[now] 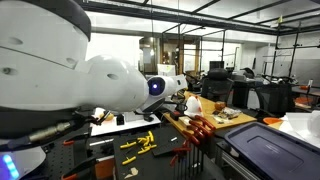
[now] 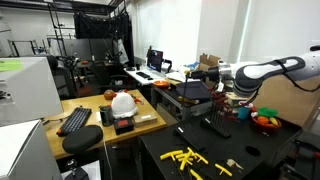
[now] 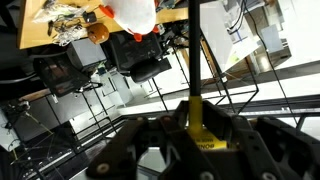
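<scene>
My gripper is shut on a yellow handle with a long black shaft, which shows between the dark fingers in the wrist view. In exterior view 1 the white arm (image 1: 85, 85) reaches in from the left and hides much of the gripper. Several yellow pieces (image 1: 128, 160) lie loose on the black table beneath the arm; exterior view 2 shows yellow pieces (image 2: 185, 157) near the front of that table too.
A dark rack (image 2: 215, 125) stands below the arm, with a bowl of colourful items (image 2: 265, 121) to its right. A dark blue tray (image 1: 265, 148) occupies the right side. A wooden desk (image 2: 95, 103) holding a white helmet (image 2: 123, 105) stands behind.
</scene>
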